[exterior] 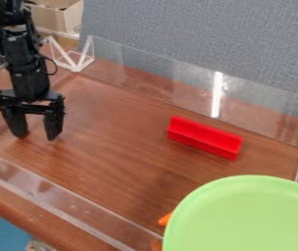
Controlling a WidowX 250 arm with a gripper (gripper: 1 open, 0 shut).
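My black gripper [34, 127] hangs low over the wooden surface at the left of the camera view, its two fingers apart with nothing visible between them. A red block [204, 136] lies on the wood right of centre, well away from the gripper. A round green plate [250, 225] fills the lower right, with a small orange object [165, 220] partly hidden at its left edge.
Clear low walls [218, 93] edge the wooden surface [113, 147]. A grey panel [198, 34] stands behind, and a cardboard box [56, 15] is at the back left. The middle of the surface is bare.
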